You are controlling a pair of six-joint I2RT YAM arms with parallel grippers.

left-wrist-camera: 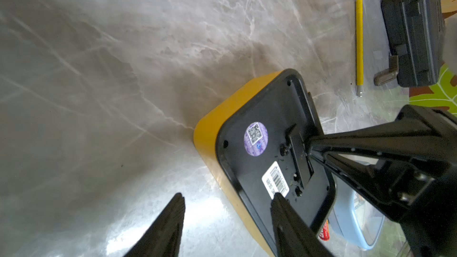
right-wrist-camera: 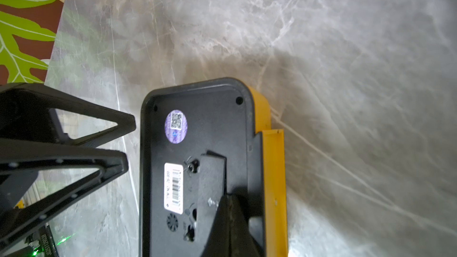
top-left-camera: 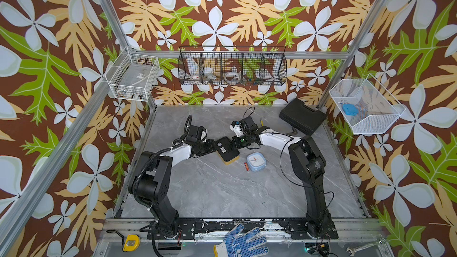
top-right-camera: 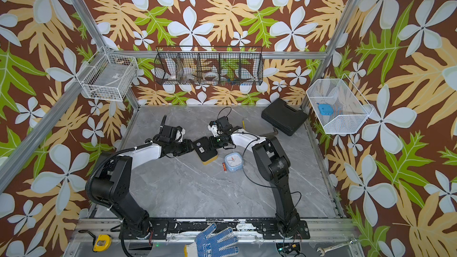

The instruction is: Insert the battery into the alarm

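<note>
A yellow alarm (left-wrist-camera: 247, 161) with a black back (right-wrist-camera: 161, 171) lies on the table between my grippers, showing stickers and a rectangular panel (right-wrist-camera: 209, 176). My right gripper is shut, its tips at that panel; nothing shows between them. My left gripper is part open beside the alarm's near left, with nothing between its fingers. A small red battery (top-left-camera: 247, 166) lies beside the blue clock (top-left-camera: 256, 160) at the front right of the alarm.
A black case (top-left-camera: 302, 115), a yellow-handled tool (left-wrist-camera: 359, 38) and a brush-like item (left-wrist-camera: 388, 73) lie at the back right. The front of the table is clear. Wire baskets (top-left-camera: 232, 67) hang on the frame.
</note>
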